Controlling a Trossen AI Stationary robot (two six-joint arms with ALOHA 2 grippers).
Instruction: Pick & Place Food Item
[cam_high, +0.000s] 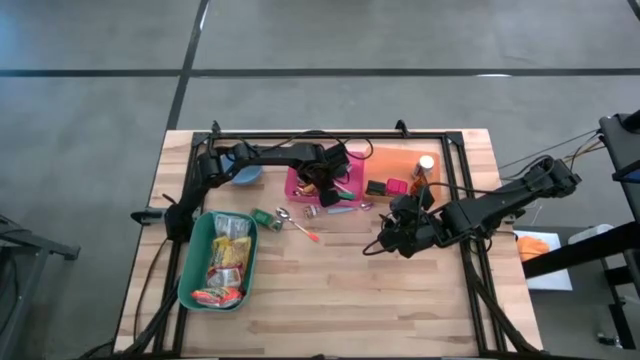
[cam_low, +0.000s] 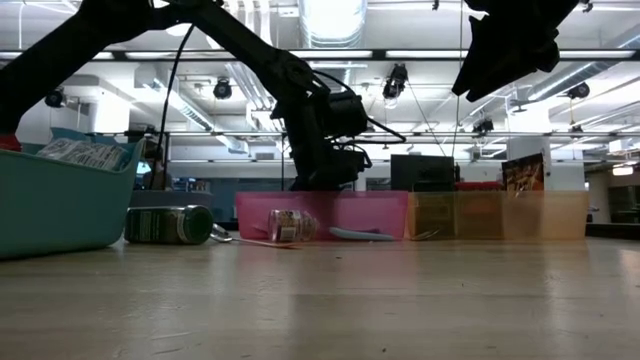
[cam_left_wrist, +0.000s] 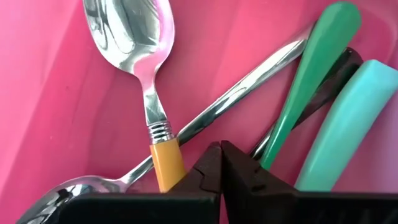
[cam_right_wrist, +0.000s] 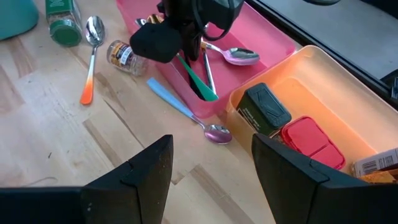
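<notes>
In the left wrist view my left gripper is shut, its fingertips meeting with nothing visible between them. It hangs inside the pink bin (cam_right_wrist: 273, 53), over loose cutlery. A spoon with a yellow handle (cam_left_wrist: 168, 163) lies just left of the tips, and a green handle (cam_left_wrist: 311, 78) and a teal handle (cam_left_wrist: 351, 124) lie to the right. My right gripper stands open and empty above the bare wood. Food packets (cam_high: 226, 277) fill the green basket (cam_high: 252, 262). In the orange bin (cam_right_wrist: 311, 68) are a dark tin (cam_right_wrist: 264, 107) and a red-lidded container (cam_right_wrist: 313, 142).
A green-lidded jar (cam_right_wrist: 63, 25), an orange-handled spoon (cam_right_wrist: 92, 59), a small glass jar (cam_right_wrist: 124, 58) and a blue-handled spoon (cam_right_wrist: 171, 99) lie in front of the bins. A blue bowl (cam_high: 247, 175) is at the back left. The table's front middle is clear.
</notes>
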